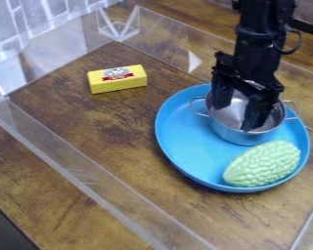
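The black gripper [243,105] reaches down from the top right, open, into a steel two-handled pot [258,136]. The pot sits on a blue round tray [182,142]; its far interior is partly hidden by the gripper. A pale green bitter melon [260,163] lies on the tray in front of the pot. Whether the fingers touch the pot cannot be told.
A yellow box [117,78] with a red label lies on the wooden table [74,137] at the upper left. Clear plastic edges run along the table's left side. The left middle of the table is free.
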